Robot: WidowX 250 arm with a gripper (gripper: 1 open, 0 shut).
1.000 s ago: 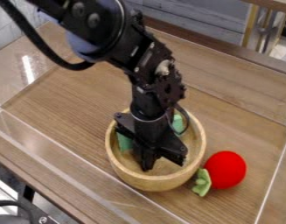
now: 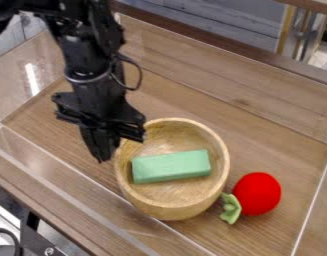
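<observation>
My black gripper (image 2: 104,146) is shut, hanging at the left rim of a round wooden bowl (image 2: 175,204), with nothing visible between its fingers. In the bowl lies a mint-green block (image 2: 171,165), resting across the middle.
A red tomato-like object (image 2: 259,192) with a green stem sits on the wooden table (image 2: 233,100) just right of the bowl. The back and left of the table are clear. A dark gap with cables shows beyond the front left edge.
My gripper has moved left and up out of the bowl to its left rim, uncovering the green block, which now lies clearly in view in the bowl.
</observation>
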